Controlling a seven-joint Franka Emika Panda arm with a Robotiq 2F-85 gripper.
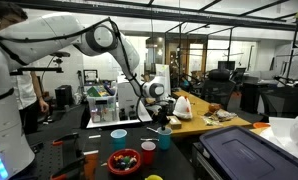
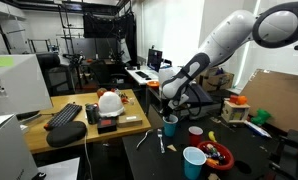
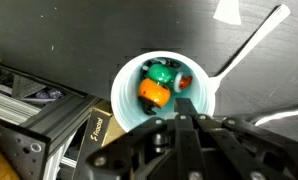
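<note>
A light blue cup [image 3: 123, 94] stands on the dark table; in the wrist view a green piece [image 3: 161, 74], an orange piece [image 3: 154, 94] and small dark and red bits lie inside it. My gripper is shut over the cup's near side, with nothing visible between its fingers. Exterior view 1 has the gripper [image 1: 162, 121] just above the same cup [image 1: 164, 140]. From the other side, the cup [image 2: 170, 129] again appears directly below the gripper [image 2: 171, 112]. Whether the fingertips reach below the rim is unclear.
Near the cup are a red cup [image 1: 148, 152], another blue cup [image 1: 119, 139], a red bowl [image 1: 110, 166] of small items and a yellow cup [image 1: 153, 177]. A white utensil [image 3: 253, 41] lies beside the cup. A large dark bin lid [image 1: 253, 155] fills the right.
</note>
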